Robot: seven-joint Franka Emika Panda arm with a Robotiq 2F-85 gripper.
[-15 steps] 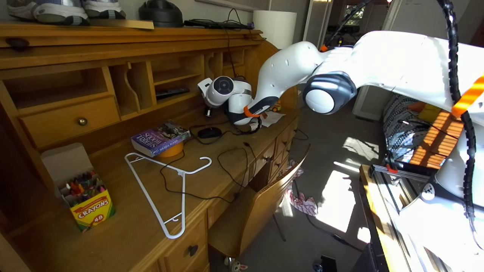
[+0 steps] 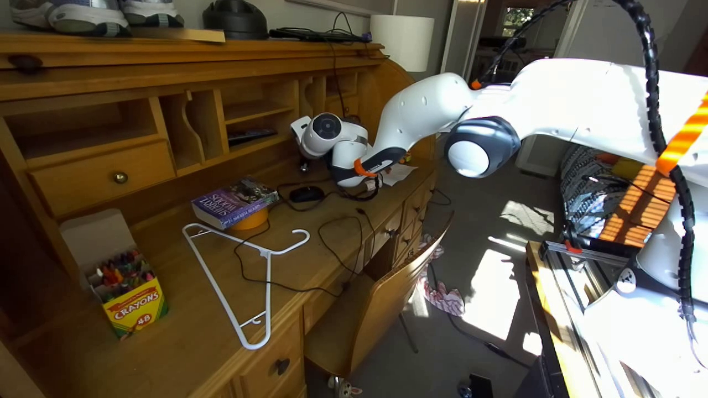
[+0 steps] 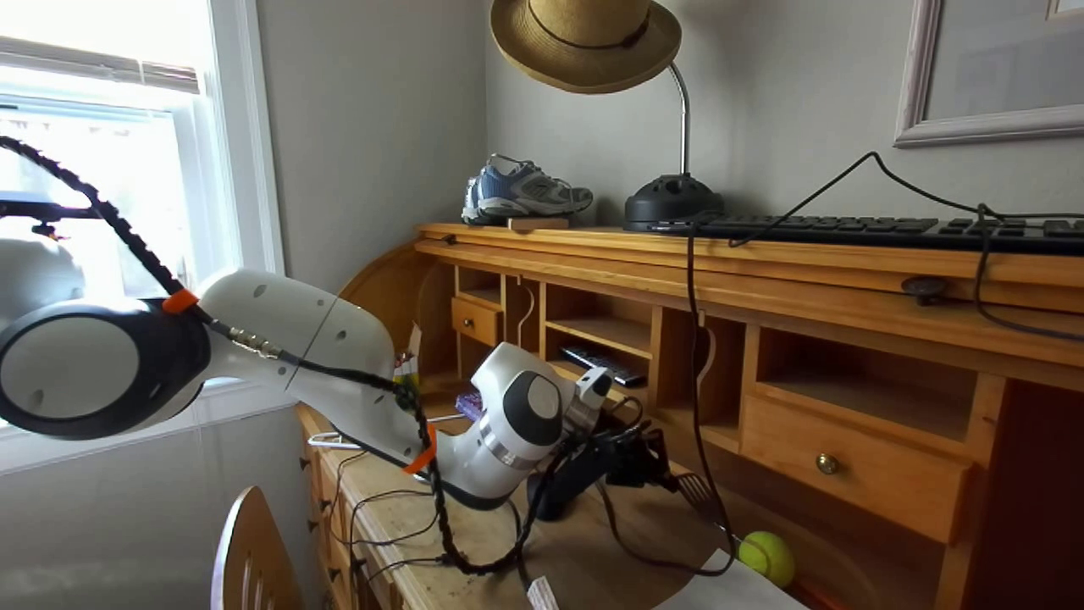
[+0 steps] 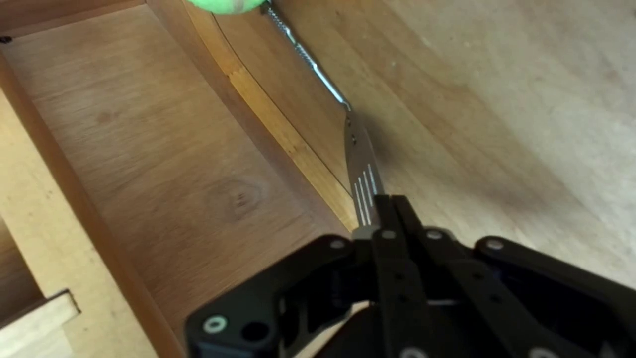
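In the wrist view my gripper is shut, its black fingers pressed together. A metal slotted spatula (image 4: 360, 158) reaches from the fingertips toward a green tennis ball (image 4: 229, 5) at the top edge. Its slotted end lies against or just behind the fingertips; none of the thin blade is between them. Exterior view 2 has the gripper (image 3: 666, 476) low over the desk's back, with the spatula (image 3: 699, 493) slanting down toward the tennis ball (image 3: 767, 557). From exterior view 1 the fingers are hidden behind the arm.
Desk cubbies (image 3: 610, 330) rise close behind the gripper, and a black cable (image 3: 693, 346) hangs near it. A book (image 2: 232, 202), a white hanger (image 2: 269, 252), a crayon box (image 2: 136, 305) and a mouse (image 2: 306, 193) lie farther along the desk. A chair (image 2: 391, 298) stands in front.
The arm's elbow has dropped a little, and the wrist has shifted slightly. My gripper has just closed at the slotted end of the metal spatula but missed it, and its fingers are empty. The objects on the desk in exterior view 1 have stayed put.
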